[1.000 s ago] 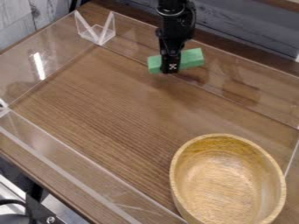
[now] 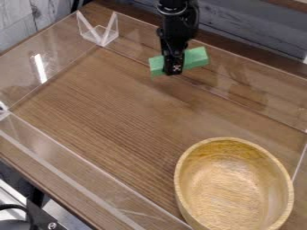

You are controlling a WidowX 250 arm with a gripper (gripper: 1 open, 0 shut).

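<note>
A black gripper [image 2: 173, 63] reaches down from the top middle of the view, shut on a green block [image 2: 195, 57] near the back of the wooden table [image 2: 108, 117]. The block's ends stick out on both sides of the fingers. Whether it rests on the tabletop or is slightly raised is hard to tell.
A pale tan oval bowl [image 2: 232, 189] sits at the front right. A clear plastic piece [image 2: 100, 29] stands at the back left. The middle and left of the table are clear. A raised edge runs along the back.
The gripper and green block have shifted only slightly over the last second, staying in about the same place. The bowl has not moved.
</note>
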